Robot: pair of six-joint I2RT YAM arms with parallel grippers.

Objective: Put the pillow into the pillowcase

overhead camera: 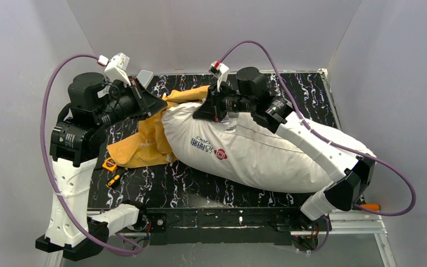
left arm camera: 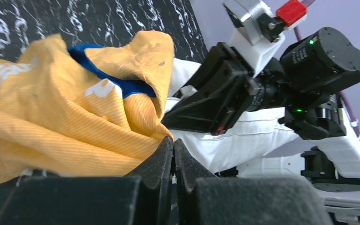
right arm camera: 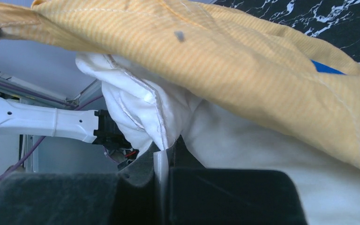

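A long white pillow [overhead camera: 256,161] lies across the table, its left end against the crumpled yellow pillowcase [overhead camera: 139,149], which has a blue inside visible in the left wrist view. My left gripper [overhead camera: 157,105] is shut at the pillowcase's upper edge; its tips [left arm camera: 173,143] meet the yellow cloth, though how much lies between them is unclear. My right gripper [overhead camera: 211,111] is shut on the pillow's white fabric near its left end; in the right wrist view a seamed fold runs into its fingers, and the yellow cloth lies over the top of that end.
The black marble-patterned table [overhead camera: 306,92] is clear at the back right and along the front. A tape measure [overhead camera: 109,164] and a yellow-black tool [overhead camera: 117,178] lie at the left. A small pale object [overhead camera: 144,77] is at the back left edge.
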